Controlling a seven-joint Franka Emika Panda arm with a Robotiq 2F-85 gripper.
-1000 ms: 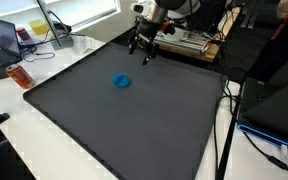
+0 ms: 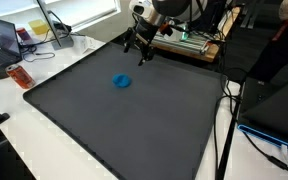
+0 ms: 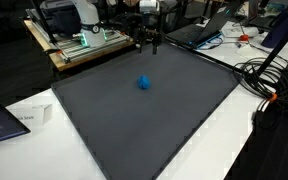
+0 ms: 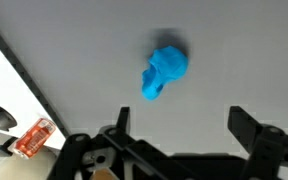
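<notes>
A small, crumpled bright blue piece, probably cloth [image 2: 122, 80], lies on the dark grey mat [image 2: 134, 125]. The wrist view shows the blue piece [image 4: 167, 69] ahead of the fingertips, with a rounded lump at one end and a narrower tail at the other. My gripper is open, its two dark fingers wide apart and only bare mat between them. In the first exterior view the gripper [image 2: 135, 54] hangs over the far part of the mat, beyond the blue piece and not touching it.
An orange-red can [image 2: 20, 77] and a laptop [image 2: 11, 37] stand off the mat to the left. Black cables [image 3: 269, 82] lie beside the mat. Behind the arm is a wooden-edged shelf with clutter [image 2: 189, 42]. Most of the mat is clear.
My gripper has shifted slightly to the left in the first exterior view, and the arm above it has changed its pose a little. The blue piece has stayed put.
</notes>
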